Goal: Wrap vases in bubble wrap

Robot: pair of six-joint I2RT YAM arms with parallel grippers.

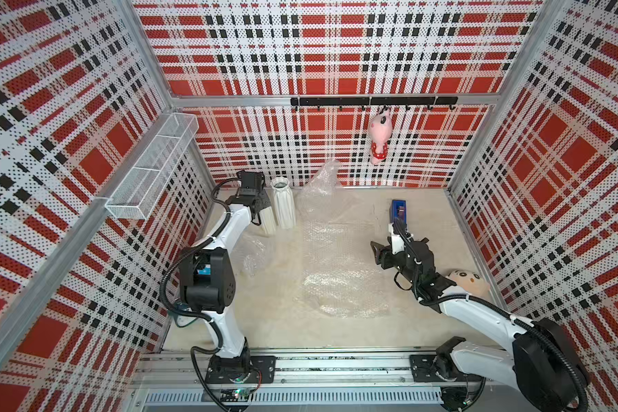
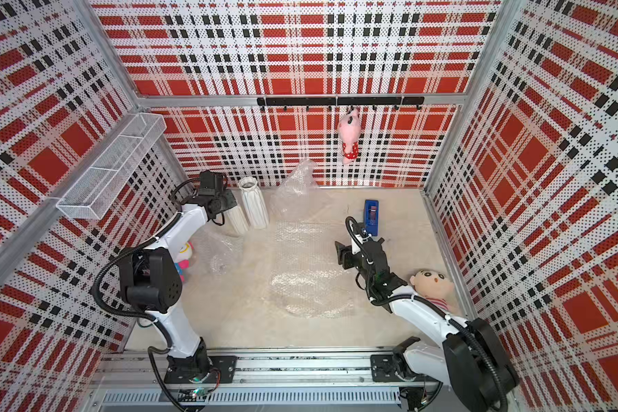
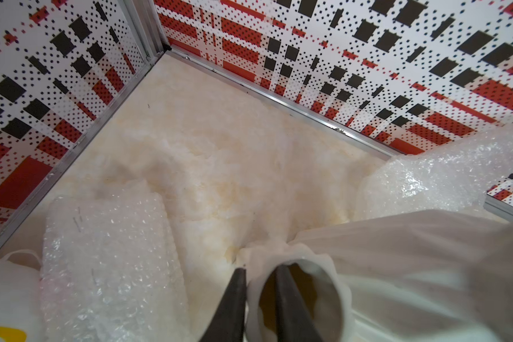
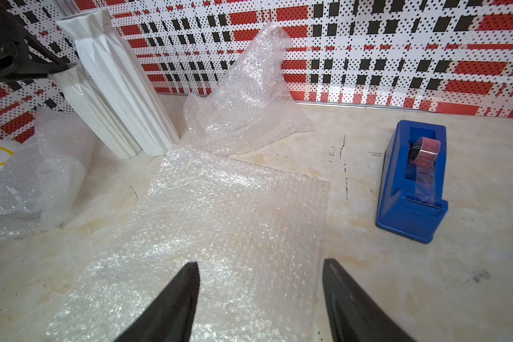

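Observation:
Two white ribbed vases stand side by side at the back left: a shorter vase (image 4: 99, 114) and a taller vase (image 4: 125, 79). My left gripper is at the shorter one's mouth, one blurred finger inside the opening (image 3: 310, 285) and the other outside the rim. A gap shows between these fingers, with the rim between them. A flat sheet of bubble wrap (image 1: 340, 267) lies mid-table. My right gripper hovers over its right side, open and empty. The blue tape dispenser (image 4: 410, 182) stands behind on the right.
Crumpled bubble wrap (image 1: 320, 192) leans at the back wall. A loose piece of bubble wrap lies at the left, beside a toy (image 2: 183, 255). A round-faced doll (image 2: 431, 283) sits at the right edge. The table's front strip is bare.

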